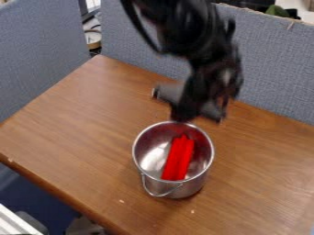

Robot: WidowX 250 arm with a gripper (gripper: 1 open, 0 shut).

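Observation:
A steel pail (153, 174) with a wire handle stands on the wooden table, with a red object (179, 158) lying inside it. My gripper (189, 108) is above and behind the pail, blurred and dark, clear of the red object; whether its fingers are open or shut is too blurred to tell.
The table (73, 128) is bare to the left and right of the pail. Grey padded panels (31, 64) border it at the left and back. The near left edge drops to a dark floor.

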